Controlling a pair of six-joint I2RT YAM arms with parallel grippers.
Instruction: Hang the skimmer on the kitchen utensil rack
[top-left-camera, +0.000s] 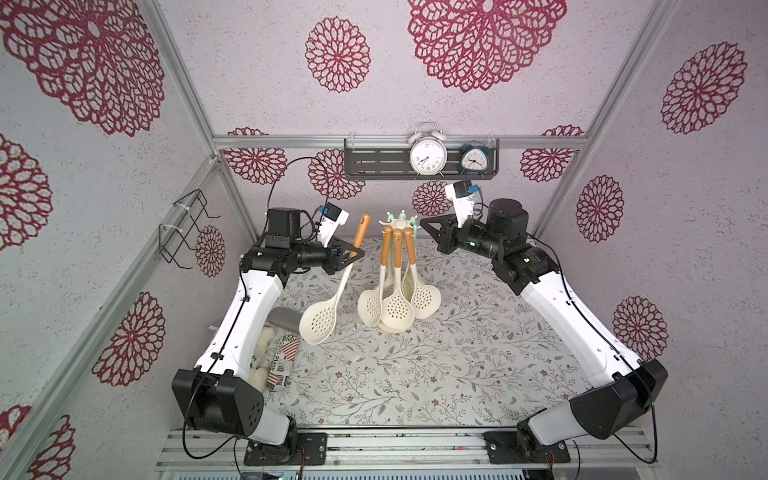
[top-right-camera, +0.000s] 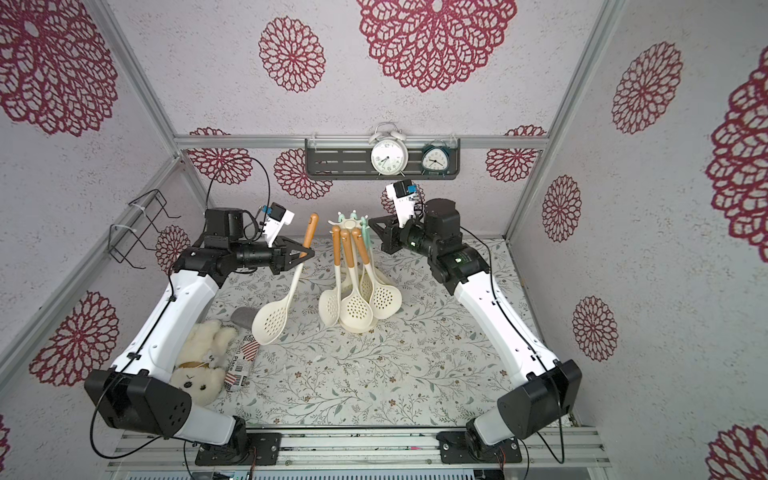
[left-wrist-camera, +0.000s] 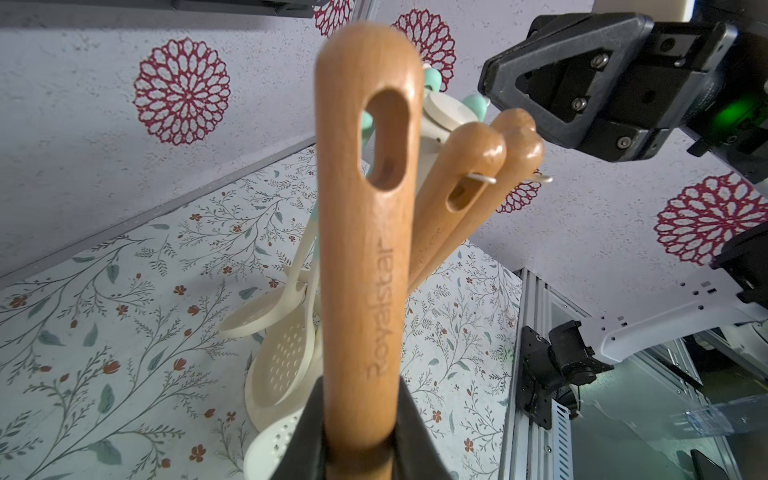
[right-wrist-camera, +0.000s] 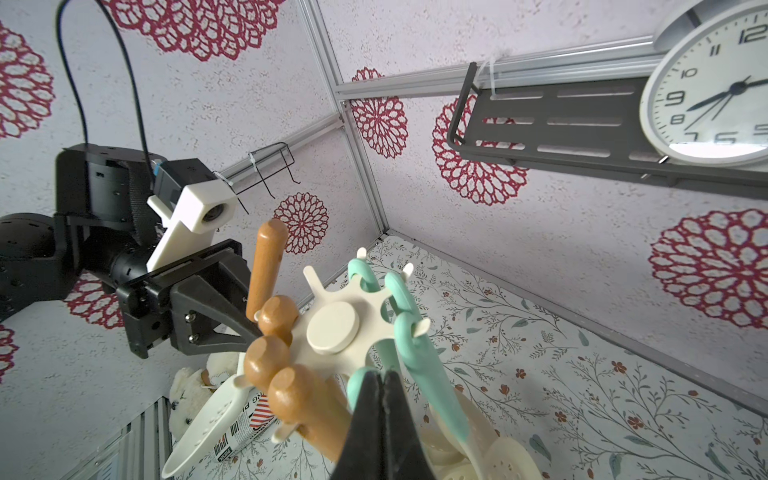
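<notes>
The white slotted skimmer (top-left-camera: 318, 321) hangs head down from my left gripper (top-left-camera: 358, 254), which is shut on its wooden handle (left-wrist-camera: 364, 280). The handle's hanging slot points up. To the right stands the utensil rack with its white round hub (right-wrist-camera: 333, 326) and prongs, several holding wooden-handled or mint-handled tools. The skimmer's handle is beside the rack, apart from it in the top views. My right gripper is shut, nothing between its fingers. A mint handle (right-wrist-camera: 428, 372) lies outside those fingers. The rack's stand is mostly hidden by the hanging utensils.
A shelf (top-left-camera: 376, 164) with a white clock (top-left-camera: 428, 156) and a teal clock (top-left-camera: 474, 160) is fixed on the back wall. A plush toy (top-right-camera: 200, 360) and a packet (top-right-camera: 241, 361) lie at the left. The front and right of the table are clear.
</notes>
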